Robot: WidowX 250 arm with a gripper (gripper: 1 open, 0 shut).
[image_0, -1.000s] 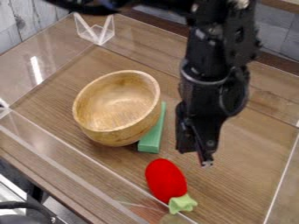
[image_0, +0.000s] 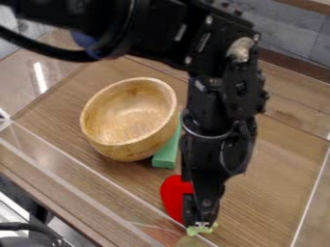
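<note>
My black gripper [image_0: 204, 207] is low over the table at the centre right, its tip over a red object [image_0: 173, 195] with a pale green top [image_0: 199, 230], partly hidden behind the gripper. The gripper is open; whether its fingers straddle the red object is hard to tell.
A wooden bowl [image_0: 123, 114] sits left of the gripper, with a green block [image_0: 165, 154] just beside it. The wooden table [image_0: 271, 203] is bare to the right. A dark brown wooden panel stands at the back.
My gripper has moved down and toward the red object, now covering part of it. The bowl, green block and red object look unmoved.
</note>
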